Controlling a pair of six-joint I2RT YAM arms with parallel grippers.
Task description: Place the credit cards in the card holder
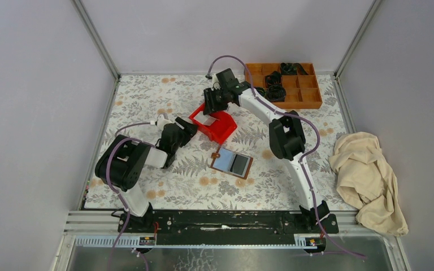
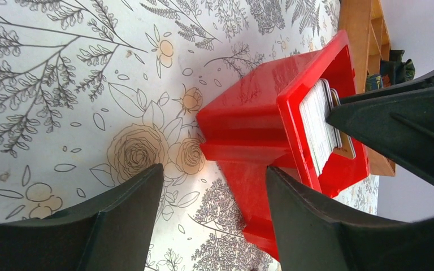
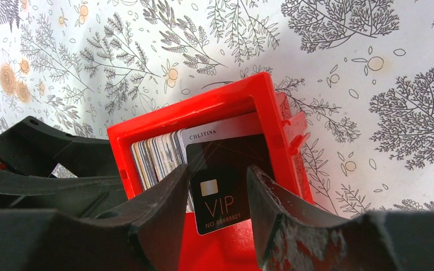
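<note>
A red card box (image 1: pixel 220 129) holds a stack of cards; in the right wrist view a black VIP card (image 3: pixel 229 180) is at the stack's front. My right gripper is open over that card, its fingertips at the card's sides. My left gripper is at the box's left, fingers apart, nothing visible between them but table and box edge. The card holder (image 1: pixel 231 163) lies open on the table in front of the box.
A wooden compartment tray (image 1: pixel 299 93) with dark coiled items stands at the back right. A beige cloth (image 1: pixel 364 180) lies beyond the table's right edge. The front right of the table is clear.
</note>
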